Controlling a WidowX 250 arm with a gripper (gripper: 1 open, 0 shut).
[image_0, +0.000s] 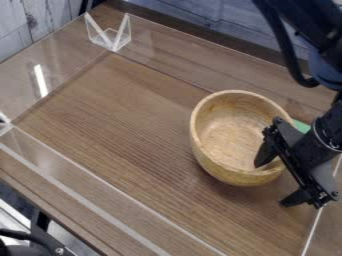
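A light wooden bowl (221, 125) sits upright on the brown table at the centre right. The black gripper (278, 178) comes in from the right, its lower end at the bowl's right rim, with one finger over the rim and the other low outside it. Whether it grips the rim is hard to tell. A small green thing (303, 127) shows behind the bowl, partly hidden by the arm.
The wooden table (107, 130) is mostly clear to the left of the bowl. A clear plastic corner piece stands at the back left. Black cables lie at the bottom left corner.
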